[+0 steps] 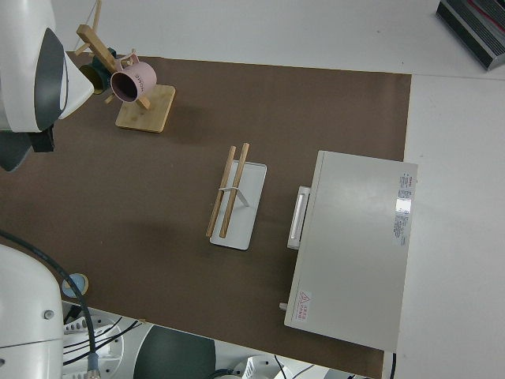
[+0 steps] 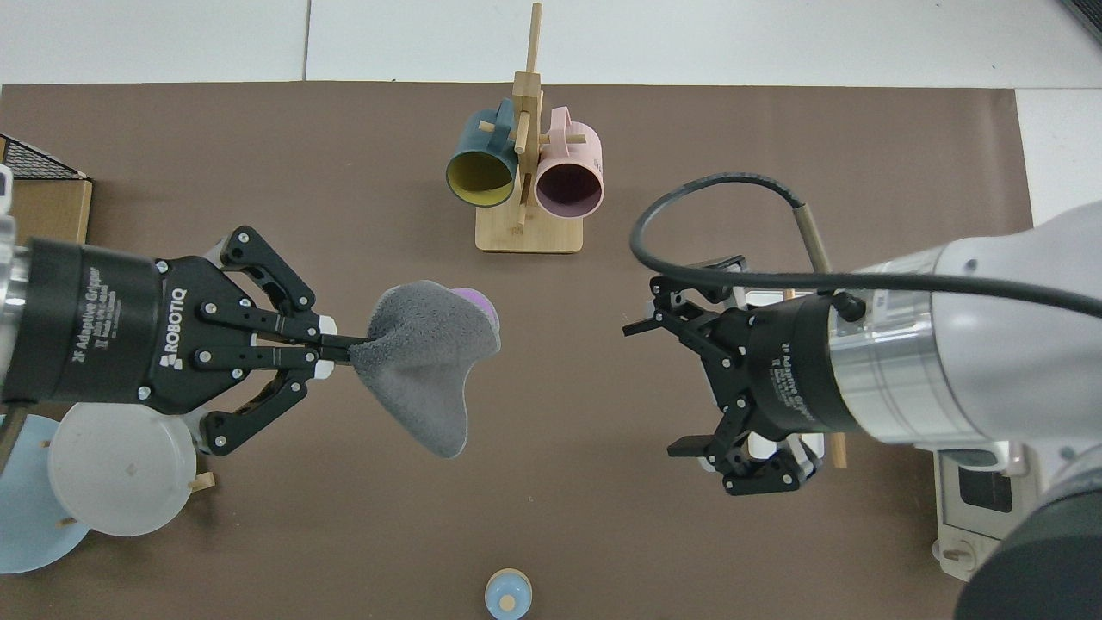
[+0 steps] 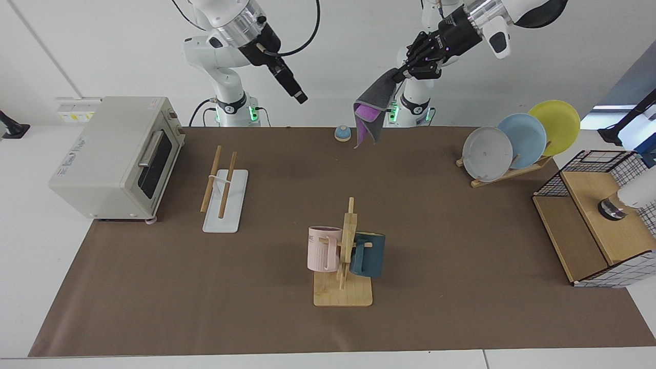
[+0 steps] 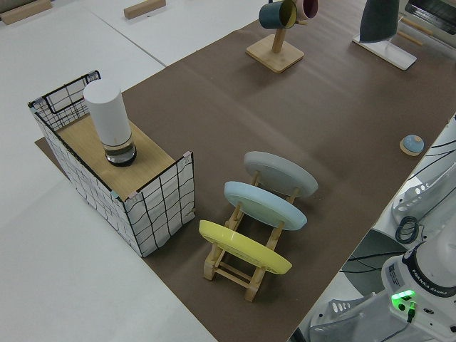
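Note:
My left gripper point(image 2: 341, 351) is shut on a grey cloth point(image 2: 424, 372) with a purple underside, which hangs from its fingertips over the middle of the table; in the left view the cloth point(image 3: 376, 101) dangles in folds. My right gripper point(image 2: 661, 382) stands to the right of the cloth, apart from it, pointing toward it; its black fingers look spread, with nothing visible between them in the top view. In the front view both grippers are mostly hidden.
A mug rack point(image 2: 527, 238) with two mugs stands at the back. A dish rack with plates point(image 3: 495, 147), a wire shelf point(image 3: 569, 233), a small blue object point(image 2: 507, 594), a white stand with dowels point(image 3: 218, 224) and a white oven point(image 3: 110, 160) surround clear brown mat.

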